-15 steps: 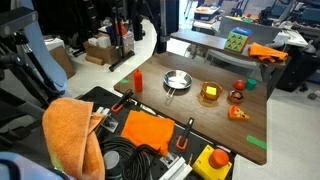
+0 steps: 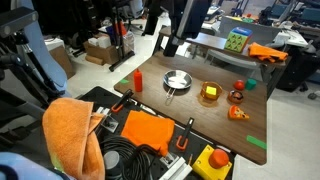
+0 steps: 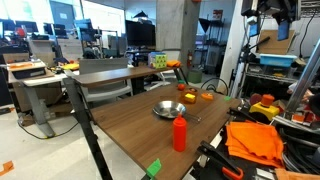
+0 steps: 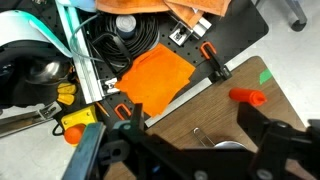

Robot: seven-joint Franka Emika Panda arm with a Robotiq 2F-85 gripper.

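My gripper point(image 2: 165, 36) hangs above the wooden table point(image 2: 215, 120), its dark fingers spread with nothing between them. In the wrist view the two fingers of the gripper stand apart over the table edge. A red bottle point(image 3: 179, 132) stands upright at a corner of the table. Beside it lies a metal pan point(image 3: 168, 109) with a handle. Farther along are a brown ring-shaped item with a yellow piece point(image 2: 210, 91), a red round item point(image 2: 235, 97) and an orange-red item point(image 2: 238, 113). The gripper touches none of these.
Beside the table lie an orange cloth point(image 2: 147, 130), a coiled black cable point(image 4: 135, 40) and a yellow device with a red knob point(image 2: 213, 161). Black clamps point(image 2: 185, 134) stick up at the table edge. A second table point(image 2: 213, 42) stands behind.
My gripper has shifted rightward in exterior view 1 over the last second. Its fingers stay apart. The things on the table have not moved.
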